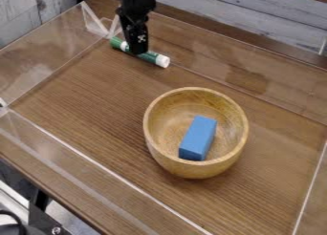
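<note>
My black gripper (136,44) reaches down from the top of the camera view, its fingertips low at a white and green tube (152,58) lying on the wooden table. It is too small to tell whether the fingers are apart or closed on the tube. A wooden bowl (161,122) at the lower right holds a blue block (197,137).
The wooden table (76,105) is otherwise bare at the left and right. Clear walls or edges run along the left side, and a dark object sits at the bottom-left corner.
</note>
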